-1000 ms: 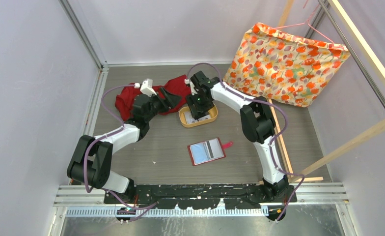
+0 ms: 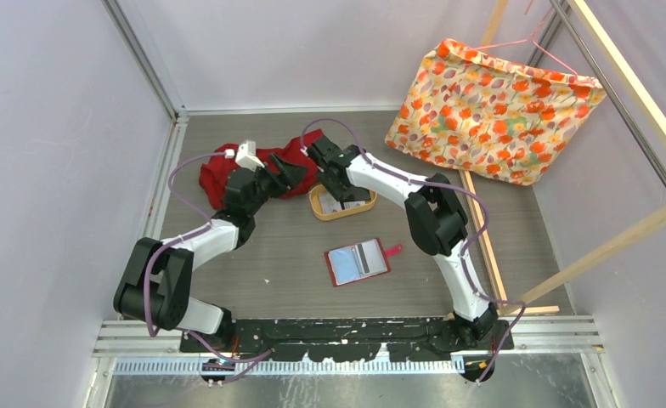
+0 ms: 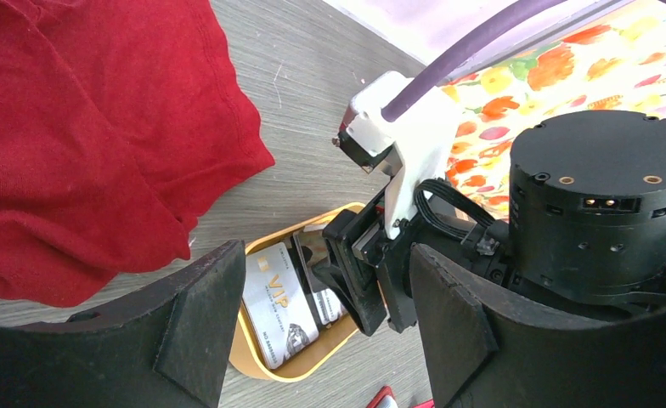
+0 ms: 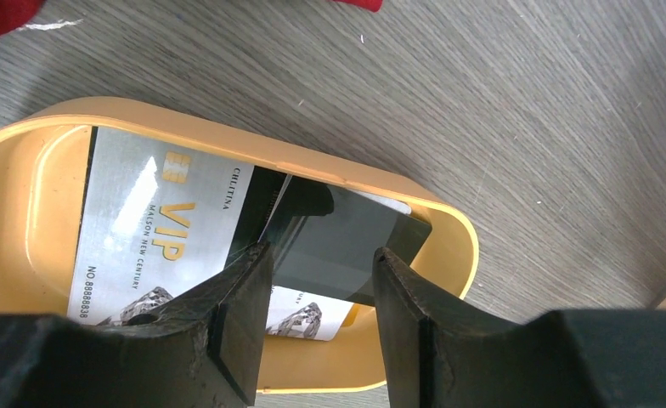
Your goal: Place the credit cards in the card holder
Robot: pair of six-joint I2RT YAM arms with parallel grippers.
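A silver VIP card [image 4: 164, 217] lies in the left part of a tan oval tray, partly over darker card edges. To its right a dark card [image 4: 338, 242] rests at a slant on another pale card [image 4: 300, 313]. Over the tray, my right gripper stands open, its fingertips to either side of the dark card's lower part; whether they touch it I cannot tell. My left gripper is open and empty, up and left of the tray in the top view. The red card holder [image 2: 358, 261] lies opened flat, with its pale blue inside showing.
The tan tray [image 2: 336, 216] encloses the cards with a raised rim. Red cloth [image 2: 219, 180] lies behind the left gripper. A flowered cloth [image 2: 495, 110] hangs at the back right. Bare table surrounds the card holder, whose pink strap [image 2: 394, 250] points right.
Over the last second my right gripper has swung left above the tray, and its wrist has turned. The left arm has shifted slightly left. Card holder and tray have stayed put.
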